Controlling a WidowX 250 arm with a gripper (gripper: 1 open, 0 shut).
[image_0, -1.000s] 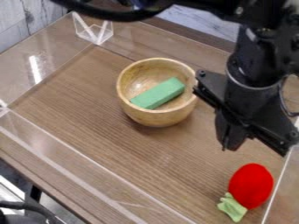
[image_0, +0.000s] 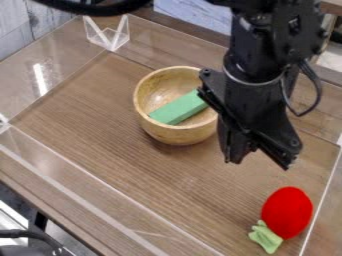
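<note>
My black gripper (image_0: 238, 147) hangs over the middle-right of the table, its lower tips just right of and in front of a wooden bowl (image_0: 150, 97) holding a green block (image_0: 178, 108). The gripper looks shut, with nothing visible between its fingers. At the lower right lie a red oval object (image_0: 287, 212) and a pale green piece (image_0: 265, 236) beside it.
A clear wire-like holder (image_0: 108, 32) stands at the back left. The left and front of the wooden table (image_0: 120, 190) are clear. Black cables or hardware sit at the lower-left edge.
My gripper has moved left, toward the bowl, over the last second. The bowl and the objects at lower right stay where they were.
</note>
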